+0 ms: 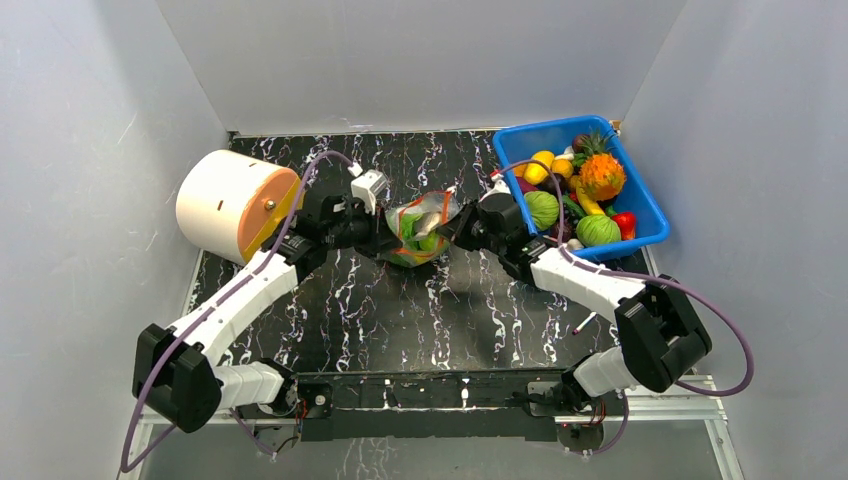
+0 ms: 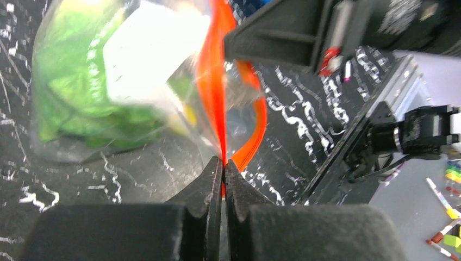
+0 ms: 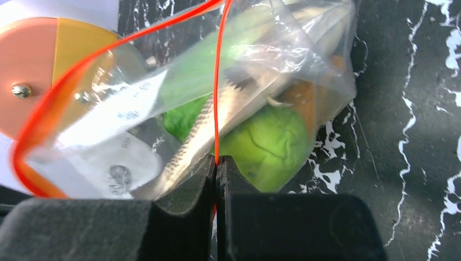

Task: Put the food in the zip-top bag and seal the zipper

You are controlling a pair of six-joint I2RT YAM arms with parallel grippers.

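Observation:
A clear zip top bag [image 1: 421, 250] with orange zipper strips hangs between my two grippers, its mouth gaping. Green food [image 3: 268, 140] and a pale, fish-like piece [image 3: 204, 132] lie inside it. In the left wrist view the orange zipper strip [image 2: 211, 70] runs down into my left gripper, which is shut on the bag's edge. My right gripper is likewise shut, with the thin orange edge passing between its fingertips. The other zipper strip [image 3: 81, 60] bows away from it, leaving the mouth parted.
At the back right stands a blue bin [image 1: 653, 232] full of toy fruit and vegetables. A white and orange cylinder [image 1: 232, 205] lies at the left. A pen [image 1: 584, 323] rests at the right; the front of the black marbled table [image 1: 400, 330] is clear.

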